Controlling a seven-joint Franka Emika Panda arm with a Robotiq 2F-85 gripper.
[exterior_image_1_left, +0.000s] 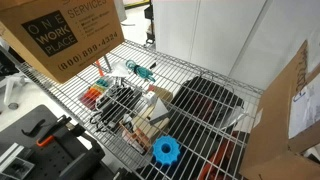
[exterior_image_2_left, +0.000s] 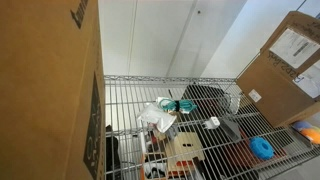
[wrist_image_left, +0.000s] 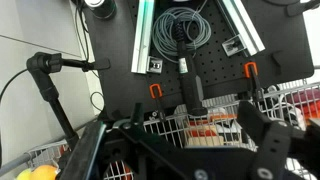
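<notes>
My gripper shows in the wrist view with its two dark fingers spread wide apart. Orange marks sit near their tips, and no object is held between them. Beyond the fingers lies a dark, hole-dotted tabletop (wrist_image_left: 115, 45) with a coiled grey cable (wrist_image_left: 182, 35) and metal rails (wrist_image_left: 143, 35). A black bar-like piece (wrist_image_left: 190, 85) extends through the gap in this view; whether it touches a finger cannot be told. In exterior view 1 part of the dark tabletop appears at the lower left, beside the wire shelf.
The wire shelf (exterior_image_1_left: 180, 68) carries a blue ring (exterior_image_1_left: 166, 150), a teal cable bundle (exterior_image_1_left: 142, 71), a beige block (exterior_image_2_left: 184, 147) and several tools. Cardboard boxes (exterior_image_1_left: 68, 38) (exterior_image_2_left: 282, 62) stand at both ends. A white wall (exterior_image_1_left: 205, 35) closes the back.
</notes>
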